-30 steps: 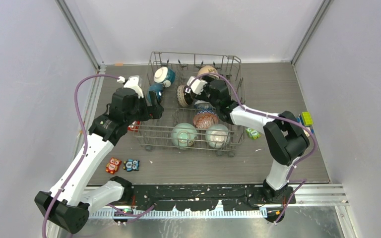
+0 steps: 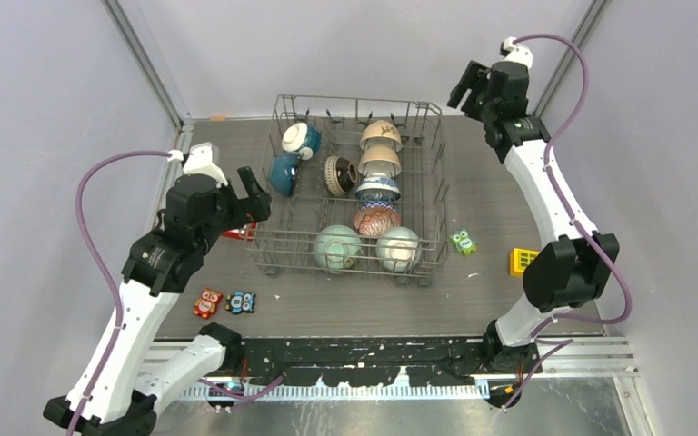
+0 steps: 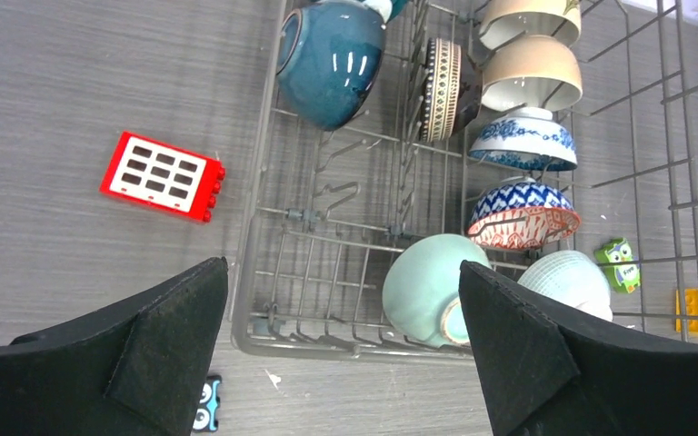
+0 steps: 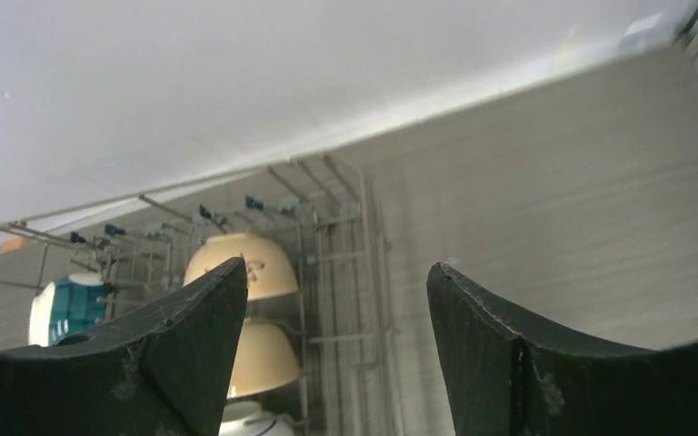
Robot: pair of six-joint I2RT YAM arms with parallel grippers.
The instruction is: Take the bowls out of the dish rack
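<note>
The wire dish rack (image 2: 277, 227) stands mid-table with several bowls tilted in it. On its left side sit a teal-and-white bowl (image 2: 300, 138) and a dark blue bowl (image 3: 332, 64). A brown patterned bowl (image 2: 338, 175) leans in the middle. To its right runs a row: two tan bowls (image 3: 532, 73), a blue-and-white bowl (image 3: 523, 138), and an orange-and-blue bowl (image 3: 524, 216). Two pale green bowls (image 2: 336, 246) lean at the front. My left gripper (image 2: 259, 193) is open and empty by the rack's left edge. Beyond the back right corner, my right gripper (image 2: 462, 93) hangs open, empty.
Toy pieces lie around the rack: a red block (image 3: 164, 177) at left, an orange owl (image 2: 207, 303) and a blue owl (image 2: 241, 302) at front left, a green owl (image 2: 463, 241) and a yellow block (image 2: 523, 262) at right. Bare table (image 4: 563, 227) shows right of the rack.
My right arm has swung from over the rack's right row of bowls to outside its back right corner. The left arm has shifted a little left. The bowls stay in place.
</note>
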